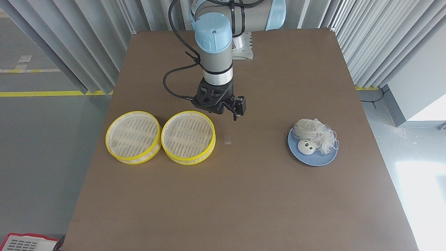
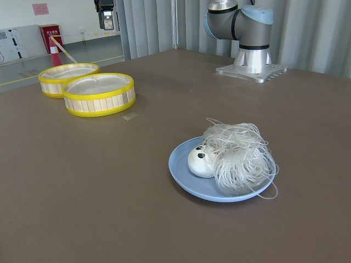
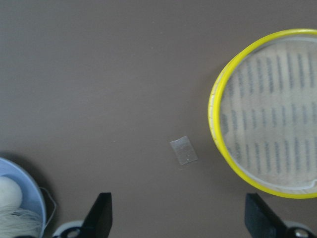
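My gripper [image 1: 236, 109] hangs above the table behind the right-hand basket, its two fingers apart with nothing between them in the wrist view [image 3: 178, 213]. Two round yellow-rimmed baskets [image 1: 132, 136] [image 1: 188, 136] with pale slatted insides stand side by side on the left of the front view. A blue plate [image 1: 317, 160] on the right holds a tangle of white strands [image 1: 315, 129] and a white ball with black dots [image 1: 306, 146].
A small clear patch [image 1: 228, 139] lies on the brown table beside the right-hand basket. The middle and front of the table are bare. The arm's base stands at the back edge.
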